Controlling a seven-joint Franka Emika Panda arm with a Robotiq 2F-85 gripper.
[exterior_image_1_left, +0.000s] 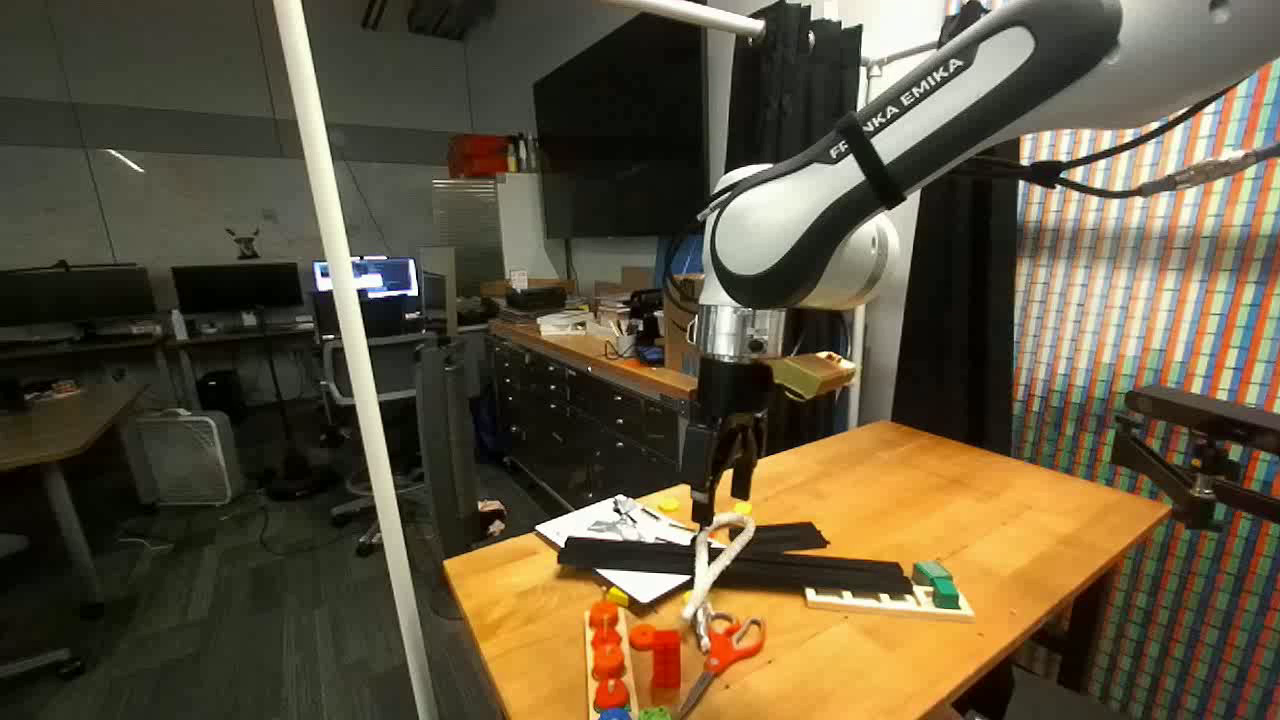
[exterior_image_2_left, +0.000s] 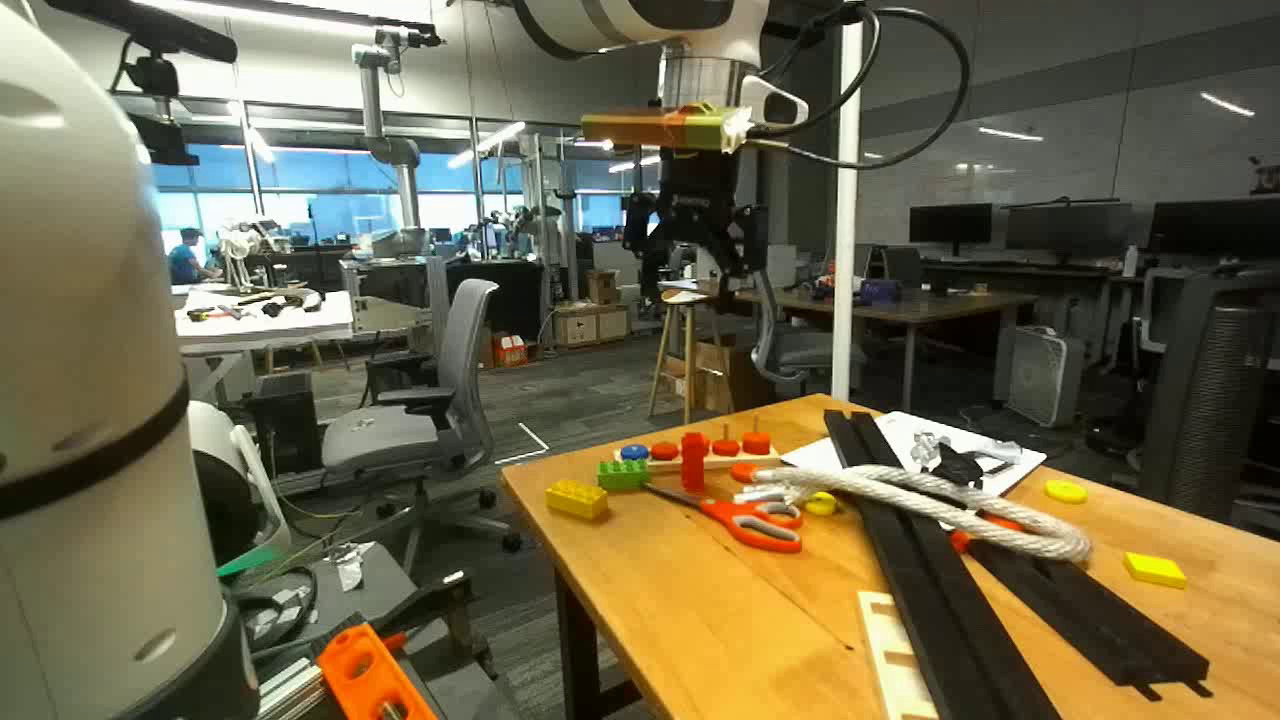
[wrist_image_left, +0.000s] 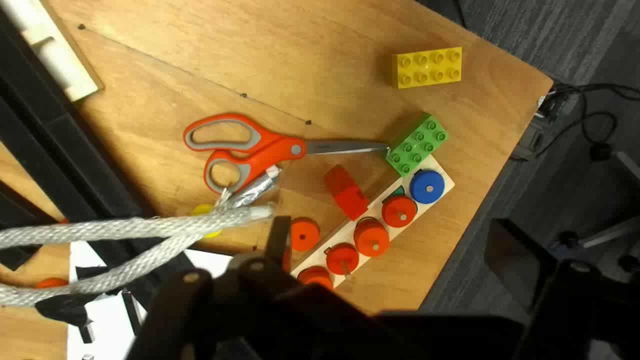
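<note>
My gripper (exterior_image_1_left: 723, 494) hangs above the wooden table, its fingers wide apart with nothing between them. Below it in the wrist view runs a wooden peg board (wrist_image_left: 446, 171) carrying red discs (wrist_image_left: 371, 237) and a blue disc (wrist_image_left: 427, 186). Against the board's end lies a green block (wrist_image_left: 417, 145), touched or nearly touched by the blade tip of orange-handled scissors (wrist_image_left: 276, 148). A red block (wrist_image_left: 346, 192) rests beside the board, and a loose red disc (wrist_image_left: 304, 234) is close by. Nearer the table corner sits a yellow block (wrist_image_left: 427, 67). White rope (wrist_image_left: 150, 229) loops across black strips (wrist_image_left: 66, 144).
White paper (exterior_image_2_left: 894, 432) lies under the strips' far end. Flat yellow pieces (exterior_image_2_left: 1155, 570) are on the table's far side. A wooden rack (exterior_image_1_left: 888, 604) with green blocks (exterior_image_1_left: 937, 583) stands beside the strips. Much of the table's right half (exterior_image_1_left: 996, 504) is bare in exterior view 1.
</note>
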